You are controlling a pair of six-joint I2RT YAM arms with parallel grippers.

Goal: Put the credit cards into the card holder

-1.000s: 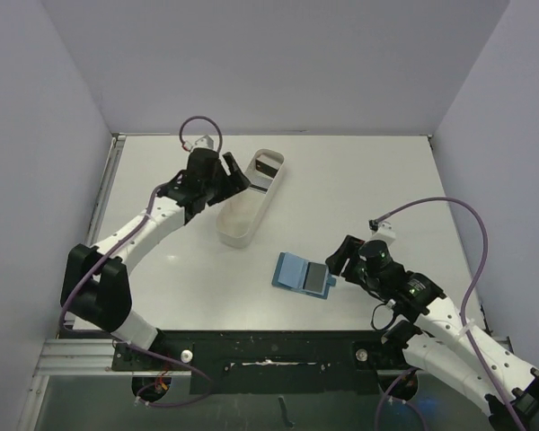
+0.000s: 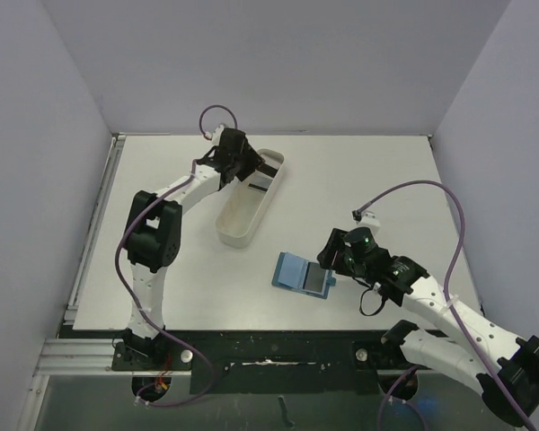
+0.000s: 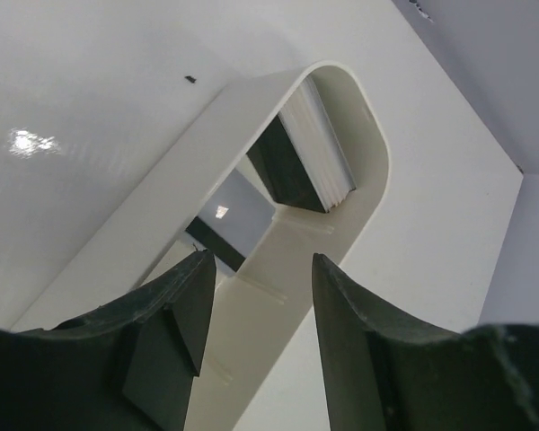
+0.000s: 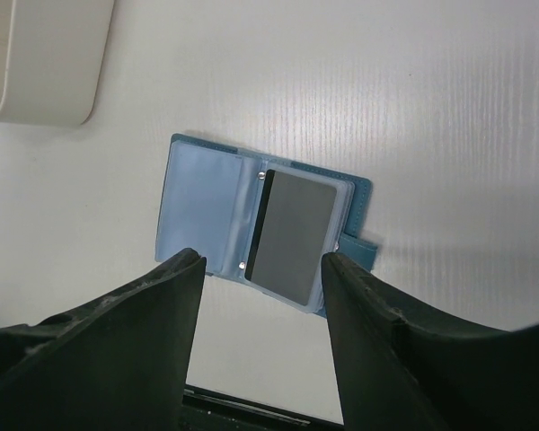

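My left gripper hangs over the far end of the long white container, its fingers open with nothing visible between them. Inside, the left wrist view shows a stack of cards standing at the rounded end and a grey card with a dark stripe lying beside it. My right gripper stands open above the blue card holder, which lies open on the table with a clear left flap and a dark-grey card or panel on its right half.
The white table is clear to the right of the container and around the holder. Grey walls bound it at the back and sides; its front edge runs along the dark base.
My left gripper has risen toward the back and moved right, over the container's far end. My right gripper has shifted slightly left and toward the back.
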